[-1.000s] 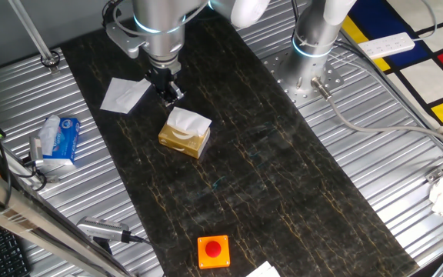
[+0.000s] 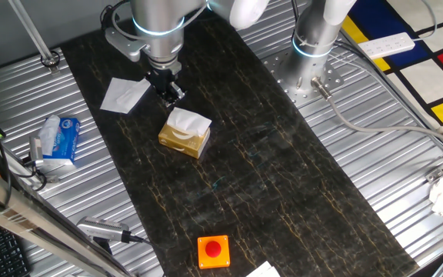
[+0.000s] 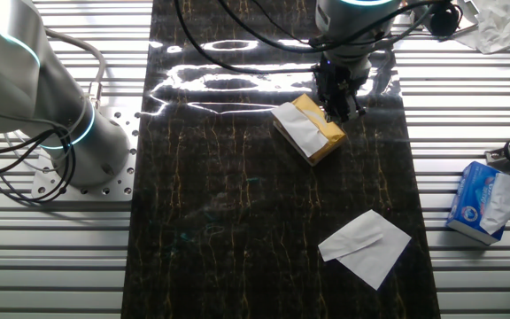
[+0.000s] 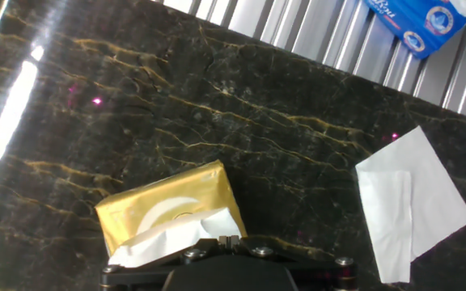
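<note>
A gold tissue pack (image 2: 183,141) with a white tissue (image 2: 189,121) standing out of its top lies on the dark marbled mat. Close beside it, on the side toward the arm, hangs my gripper (image 2: 174,100). The wrist view shows the finger tips of the gripper together, with nothing visible between them; the pack (image 4: 164,198) and its tissue (image 4: 176,234) appear just past them. A folded white sheet of tissue (image 3: 367,247) lies flat on the mat, apart from both pack and gripper.
A blue tissue pack (image 2: 65,141) rests on the ribbed metal table beyond the mat's edge. An orange box with a red button (image 2: 214,251) sits at the mat's near end. Between pack and button the mat (image 2: 244,185) is clear. Cables hang around the arm.
The arm has shifted only very slightly over the last second. The gold pack and the loose sheet lie where they were.
</note>
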